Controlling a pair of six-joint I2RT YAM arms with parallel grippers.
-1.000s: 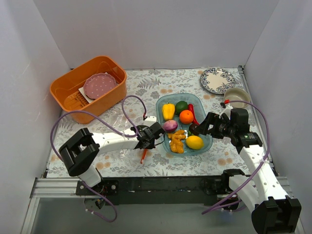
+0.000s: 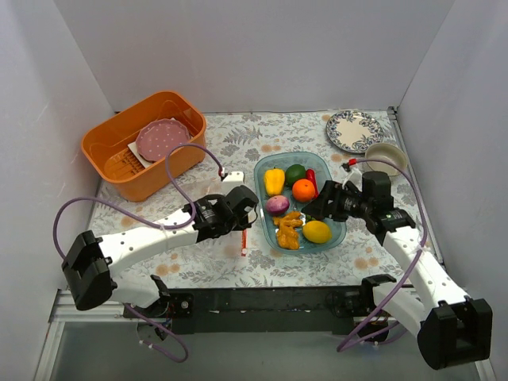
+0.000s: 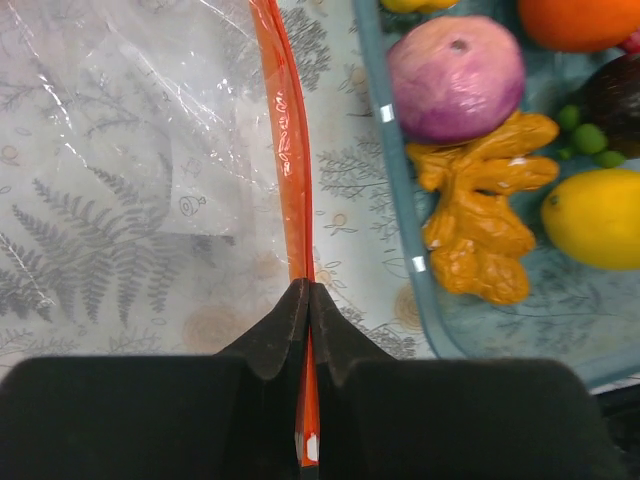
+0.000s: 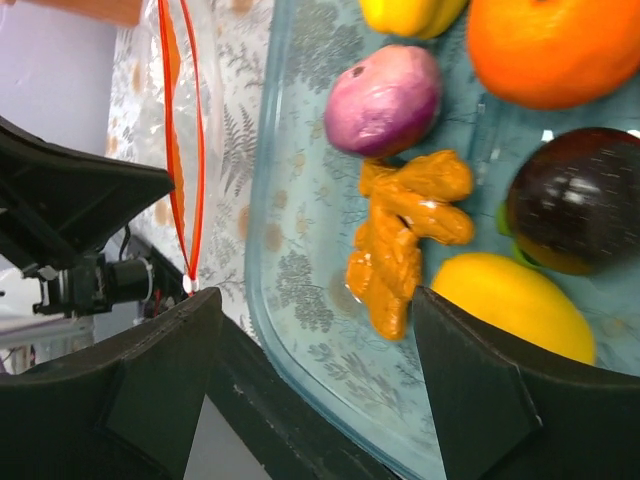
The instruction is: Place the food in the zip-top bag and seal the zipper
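Note:
A clear zip top bag [image 3: 140, 170] hangs by its orange zipper edge [image 3: 288, 150] from my left gripper, whose fingers are closed on that edge. In the right wrist view the zipper strip [image 4: 200, 160] bows apart into two lines above its lower end. My right gripper stands open over the tray, nothing between its fingers. Below it lie the ginger-like orange food [image 4: 392, 240], a purple onion [image 4: 385, 100], a yellow lemon [image 4: 515, 305], a dark round fruit [image 4: 575, 200] and an orange [image 2: 303, 190].
The blue-green tray [image 2: 337, 240] also holds a yellow pepper [image 2: 274, 181], a green avocado [image 2: 294, 175] and a red chili [image 2: 311, 179]. An orange basin [image 2: 99, 144] stands back left; a plate [image 2: 354, 131] and bowl [image 2: 386, 152] are back right.
The right gripper has moved left over the tray, remaining open.

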